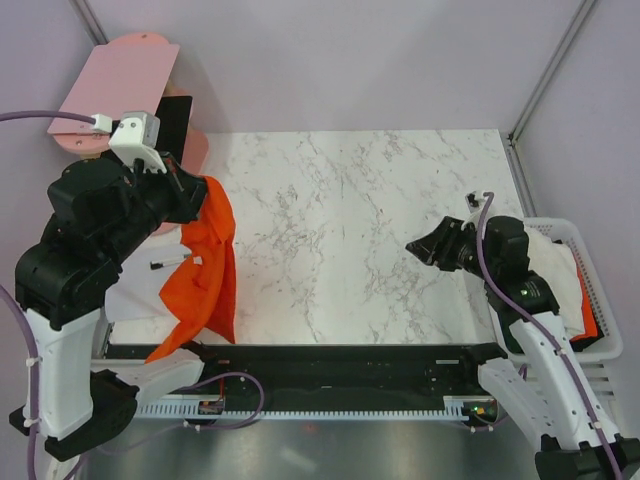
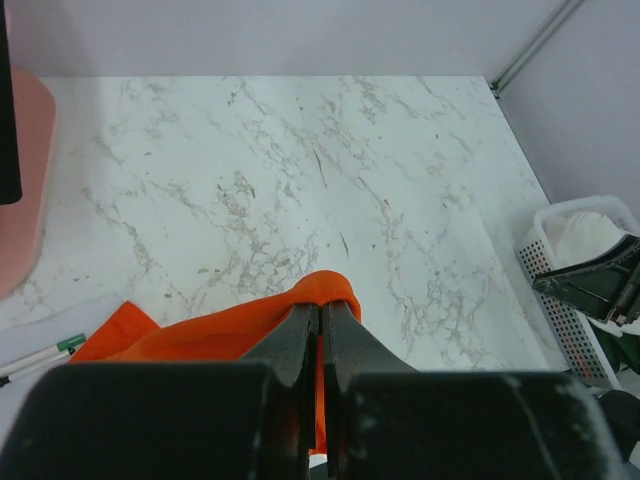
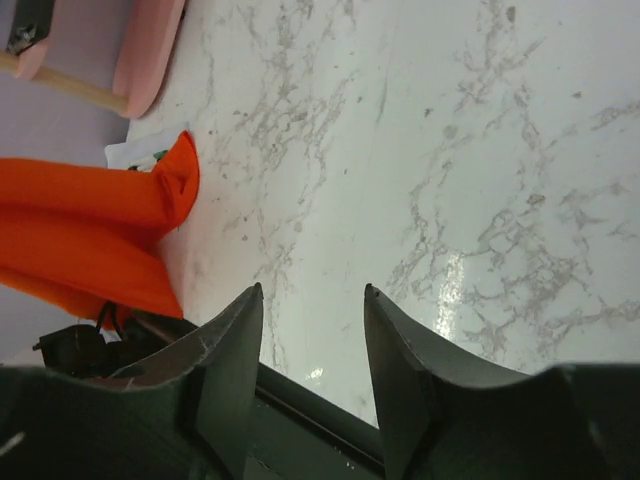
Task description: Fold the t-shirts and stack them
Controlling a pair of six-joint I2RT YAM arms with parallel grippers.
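Note:
An orange t-shirt (image 1: pixel 208 275) hangs from my left gripper (image 1: pixel 195 208), over the left side of the table. In the left wrist view the fingers (image 2: pixel 292 345) are pressed together with the bunched orange cloth (image 2: pixel 325 287) at their tips. Its lower end dangles near the table's front edge. My right gripper is part open, with bare marble between its fingertips in the right wrist view. In the top view it is over the right side of the table, well away from the shirt. More t-shirts, white (image 1: pixel 555 280) and orange (image 1: pixel 587 305), lie in the basket.
The white basket (image 1: pixel 613 343) stands at the right edge, partly behind my right arm. At the back left is a pink stand with a clipboard (image 1: pixel 108 82). White sheets and a marker (image 1: pixel 172 262) lie front left. The table's middle (image 1: pixel 330 240) is clear.

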